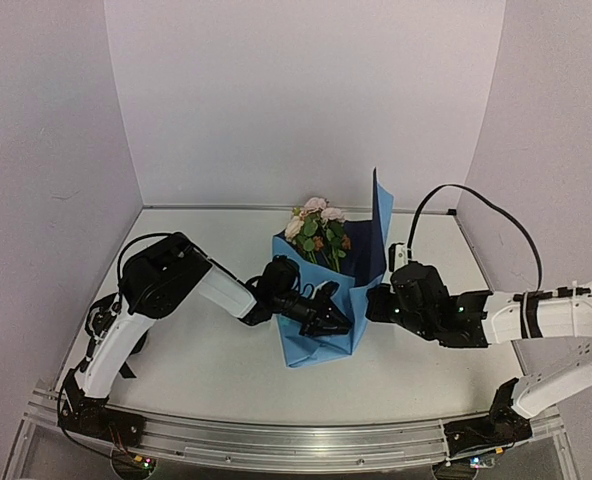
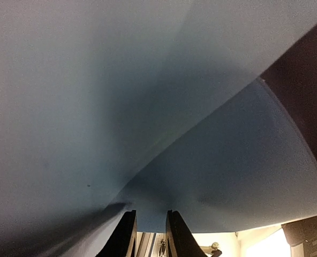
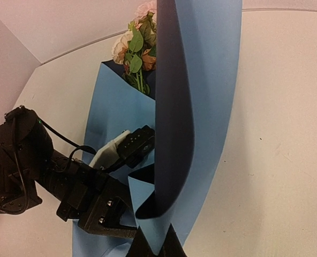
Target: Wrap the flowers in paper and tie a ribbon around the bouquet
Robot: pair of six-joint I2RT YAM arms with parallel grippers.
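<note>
The blue wrapping paper (image 1: pixel 316 350), dark navy inside, lies on the table with its left flap folded over the stems. Pink and cream fake flowers (image 1: pixel 316 222) with green leaves show at its top. My left gripper is low on the folded flap, its fingers (image 2: pixel 125 235) apart, with no paper seen gripped between them; blue paper fills most of that view. My right gripper is shut on the pinched edge of the right flap (image 3: pixel 212 96), which stands up tall and hides some flowers in the right wrist view.
Bare white table (image 1: pixel 206 360) spreads out to the left and in front of the paper. Walls enclose the back and both sides. A metal rail (image 1: pixel 296 440) runs along the front edge.
</note>
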